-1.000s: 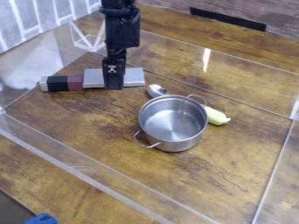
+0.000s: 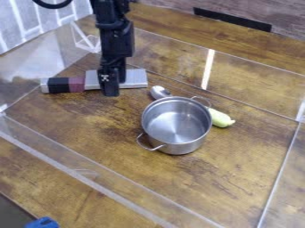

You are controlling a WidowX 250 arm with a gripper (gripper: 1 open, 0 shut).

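My black gripper [image 2: 109, 80] reaches down from the top left, open, over a flat silver object [image 2: 131, 77] with a dark red and black end [image 2: 62, 85] on the left. Whether it touches that object cannot be told. A steel pot [image 2: 176, 126] with two side handles sits right of centre, below and right of the gripper. A small silver spoon [image 2: 159, 92] lies above the pot, and a pale yellow-green item [image 2: 219, 118] lies at the pot's right.
The wooden table [image 2: 95, 165] is otherwise clear in the lower middle and on the right. Transparent panels run along the left and right sides. A blue object [image 2: 43, 222] is at the lower left edge.
My gripper has shifted a little to the left and slightly down. The pot and the other objects have not visibly moved.
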